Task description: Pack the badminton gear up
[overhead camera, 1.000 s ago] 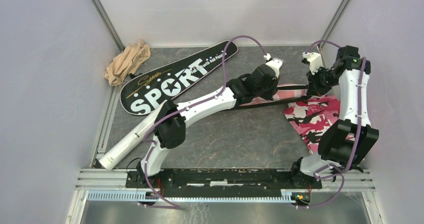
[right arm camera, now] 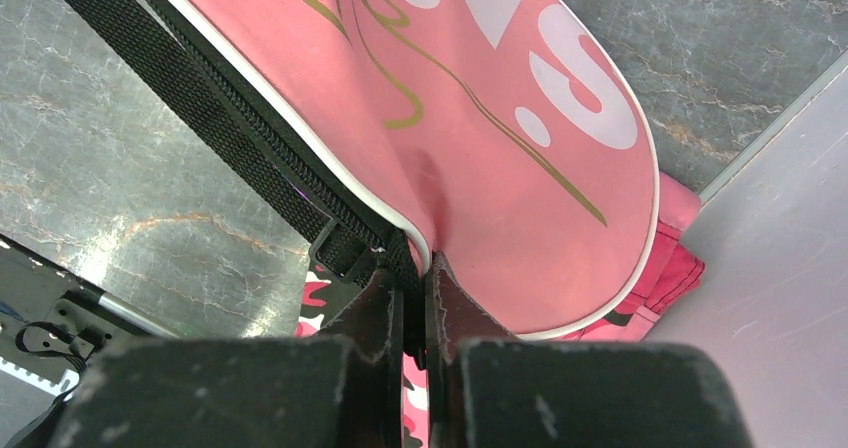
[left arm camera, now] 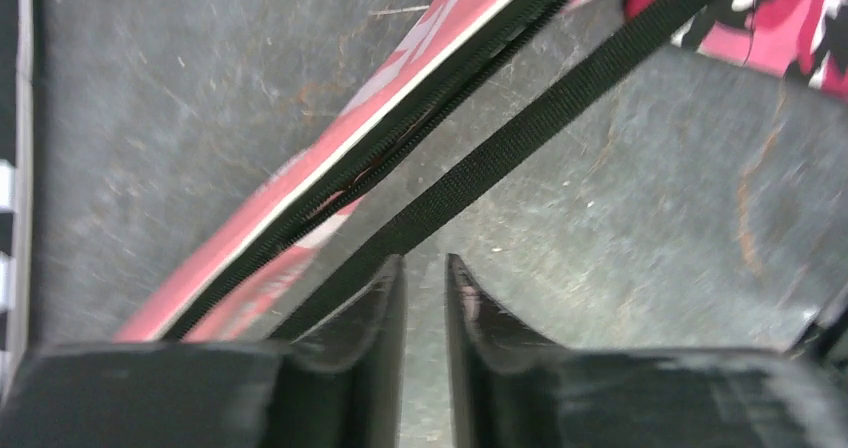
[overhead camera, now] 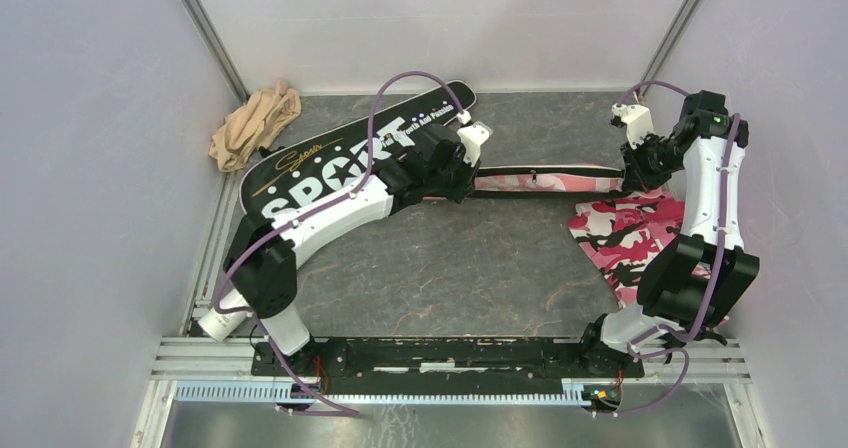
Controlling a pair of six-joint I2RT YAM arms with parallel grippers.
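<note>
A pink racket bag with black zip and strap point(overhead camera: 575, 181) stretches across the middle; its left part is hidden under my left arm. My right gripper is shut on the black zip end of this bag. Over the left part, my left gripper has its fingertips a little apart, nothing between them, near the black strap point(left arm camera: 500, 158). A small dark zip puller point(overhead camera: 533, 179) shows midway along the bag, right of the left gripper. The black SPORT bag point(overhead camera: 430, 106) lies at back left, and a pink camouflage bag point(overhead camera: 620, 243) at right.
A beige cloth point(overhead camera: 255, 123) sits in the back left corner. A white tube point(overhead camera: 222, 318) lies front left, mostly under my left arm. Walls close in the surface at both sides and back. Bare grey surface point(overhead camera: 450, 278) is free in the front middle.
My left gripper has moved left along the pink bag. The right gripper has shifted only slightly.
</note>
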